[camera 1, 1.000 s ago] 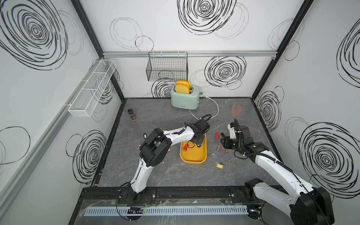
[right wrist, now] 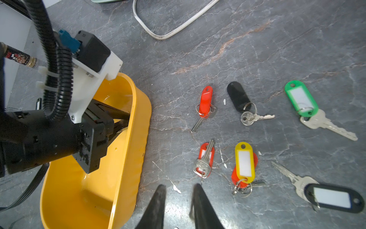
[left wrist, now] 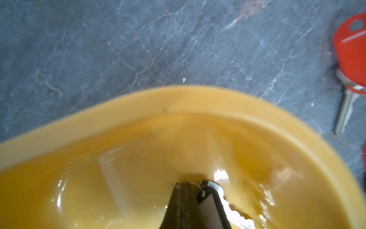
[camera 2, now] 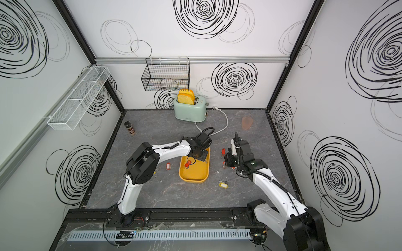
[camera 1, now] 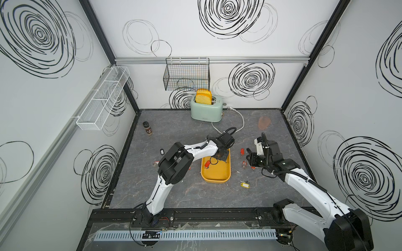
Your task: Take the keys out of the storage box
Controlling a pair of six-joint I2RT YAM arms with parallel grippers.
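The storage box is a yellow tray [camera 1: 216, 181] in the middle of the table. In the left wrist view, my left gripper is down inside it, shut. Right against its fingertips lies a black key tag [left wrist: 215, 211] with a silver key [left wrist: 232, 213]. The tag's thin ring reaches the fingertips; whether it is pinched between them I cannot tell. A red tag [camera 1: 207, 164] also rests in the tray. To the right of the tray, my right gripper hangs over the table with its fingers apart and nothing between them.
Right of the tray lie several keys, with a green tag [right wrist: 301, 98], a yellow tag [right wrist: 244, 162] and a black tag [right wrist: 333, 197] among them. Another red-tagged key [left wrist: 354, 53] is outside the tray. A toaster [camera 1: 206, 110] stands at the back.
The left arm's elbow has shifted slightly right, and its gripper has turned a little over the tray. The right arm looks unmoved.
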